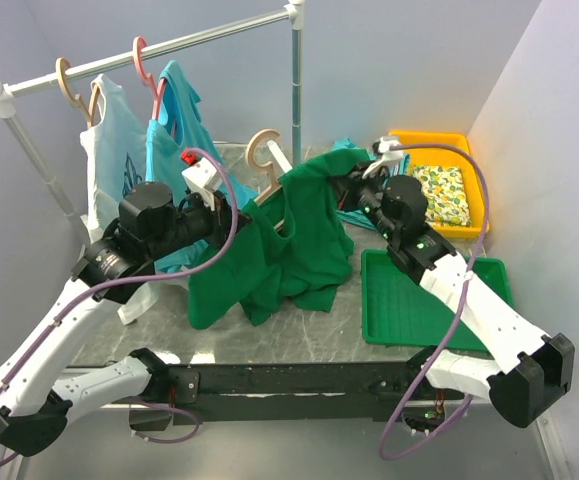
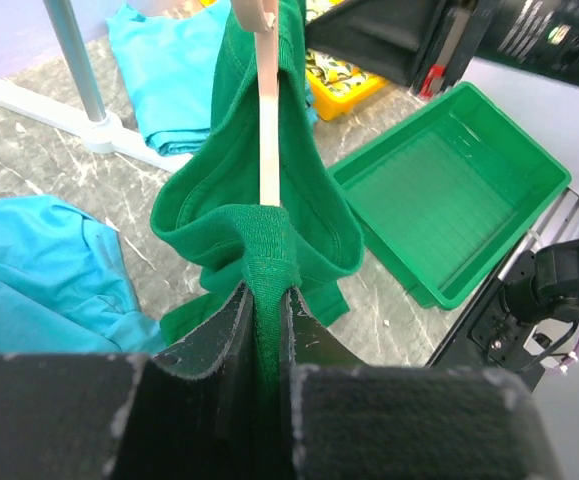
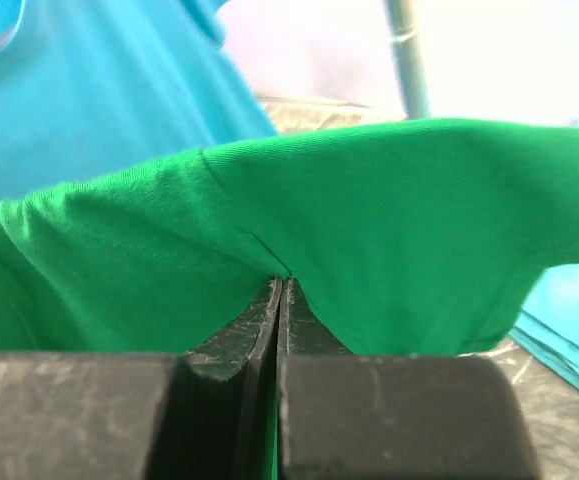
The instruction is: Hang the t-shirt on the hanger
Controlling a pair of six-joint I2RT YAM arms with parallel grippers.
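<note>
The green t-shirt (image 1: 304,240) hangs between my two grippers above the table. A beige wooden hanger (image 1: 262,150) has its hook standing free above the shirt, while its lower part goes in among the cloth. In the left wrist view the hanger's arm (image 2: 268,120) runs down into the collar opening. My left gripper is shut on the shirt, cloth bunched between its fingers. Opposite it, my right gripper is shut at the shirt's upper right part, with green fabric at its fingertips. How much cloth lies between those fingers is hard to see.
A clothes rack (image 1: 169,48) at the back left carries a white shirt (image 1: 114,150) and a blue shirt (image 1: 174,130) on hangers. An empty green tray (image 1: 369,325) and a yellow bin (image 1: 477,190) with patterned cloth stand at the right. Folded blue cloth (image 2: 164,75) lies behind.
</note>
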